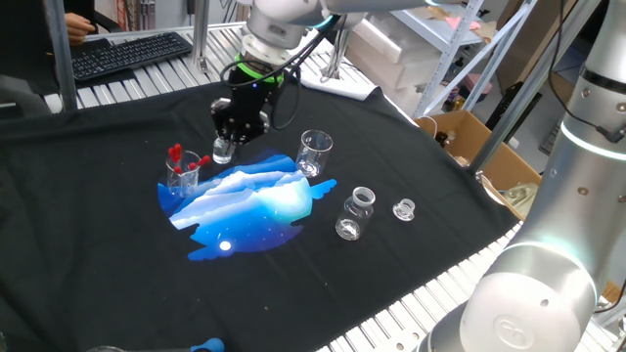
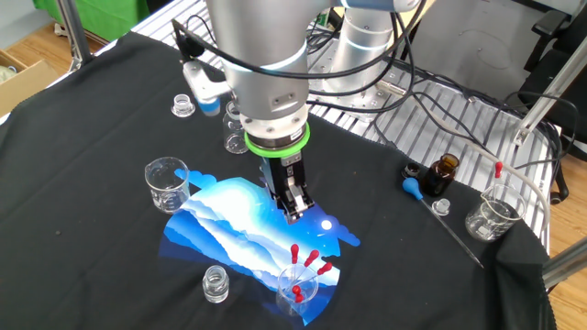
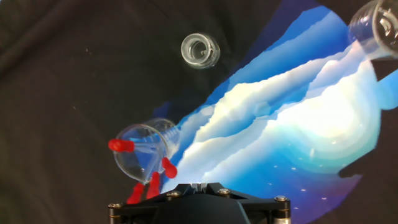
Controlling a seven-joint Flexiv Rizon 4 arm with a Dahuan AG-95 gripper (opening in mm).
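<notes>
My gripper (image 1: 240,135) points down above the cloth. In the wrist view its fingertips (image 3: 194,186) meet, with nothing visible between them. A small clear glass vial (image 3: 200,51) stands apart, ahead of the gripper in that view. Seen from the first exterior side, the same vial (image 1: 223,152) is partly covered by the gripper. The beaker (image 3: 138,158) holding several red-bulbed droppers lies closer to the fingertips in the wrist view. An empty beaker (image 2: 168,188) stands at the opposite side of the blue cloud-patterned picture (image 2: 243,220).
A clear bottle (image 1: 354,215) and glass stopper (image 1: 404,209) occupy the table's right side. Across from them are a brown bottle (image 2: 442,174), a blue-bulbed dropper (image 2: 413,188) and another beaker (image 2: 495,215). Bare black cloth (image 1: 88,235) extends left of the picture.
</notes>
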